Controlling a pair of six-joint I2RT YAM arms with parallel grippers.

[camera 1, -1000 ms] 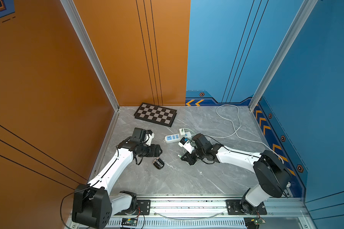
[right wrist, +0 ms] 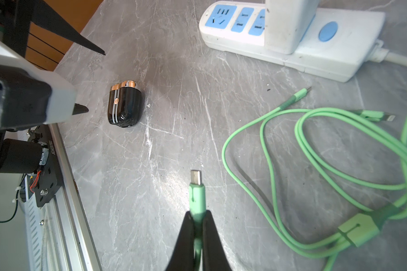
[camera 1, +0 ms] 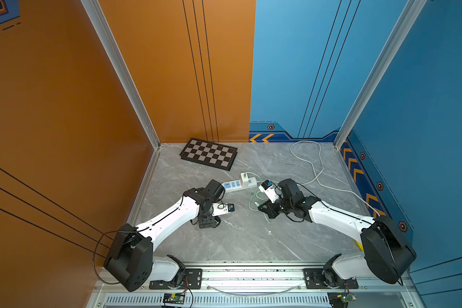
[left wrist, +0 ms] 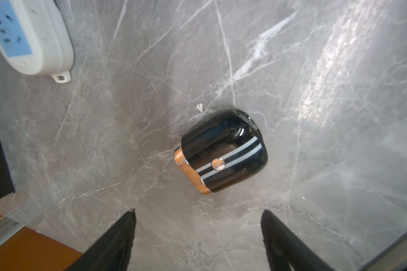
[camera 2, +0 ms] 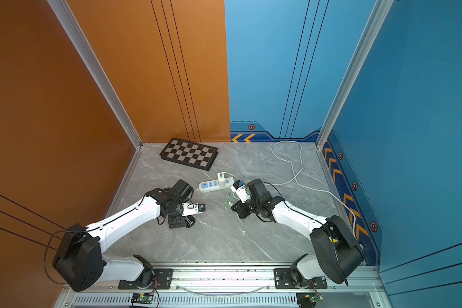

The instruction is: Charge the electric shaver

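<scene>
The black shaver (left wrist: 226,151) with copper trim and two pale stripes lies on the grey table, seen large in the left wrist view. Above it, my left gripper stands open, its fingers apart and nothing between them. In the right wrist view my right gripper is shut on a green cable plug (right wrist: 197,196), whose metal tip points away from the fingers. The shaver (right wrist: 124,103) shows there at the left, well apart from that plug. Other green cable ends (right wrist: 298,95) lie loose on the table.
A white power strip (right wrist: 239,38) with a white charger (right wrist: 287,24) plugged in stands behind the cable. Looped green cable (right wrist: 357,178) rests near my right gripper. A checkered board (camera 1: 209,153) lies at the back left. The front middle table is bare.
My left arm has swung toward the front right and now covers the shaver in the top left view. The right gripper has moved to the right, away from the shaver.
</scene>
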